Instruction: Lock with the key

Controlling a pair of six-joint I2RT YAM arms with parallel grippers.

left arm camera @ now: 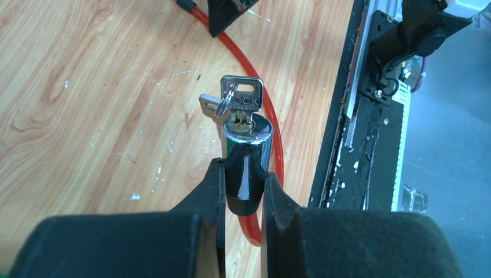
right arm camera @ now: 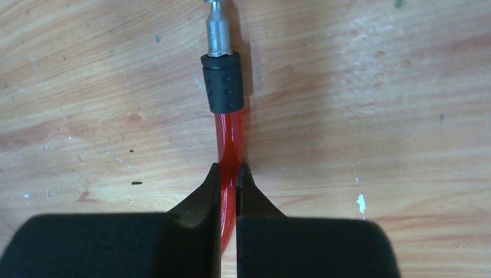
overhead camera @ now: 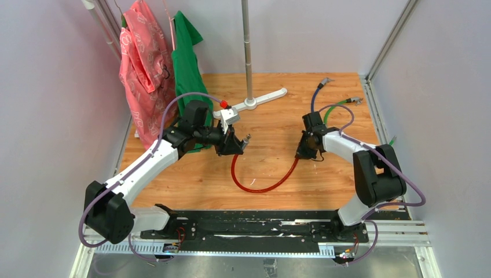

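My left gripper has its fingers on both sides of the chrome lock head. A silver key stands in the keyhole on top, and a second key hangs from its ring. From the lock a red cable curves over the table. In the right wrist view, my right gripper is shut on this cable, just behind its black end collar. A silver pin sticks out beyond the collar. Pin and lock head are well apart.
Blue and green cables with metal ends lie at the back right. A pole on a white base stands at the back. Pink and green cloths hang at left. Bare table lies between the grippers.
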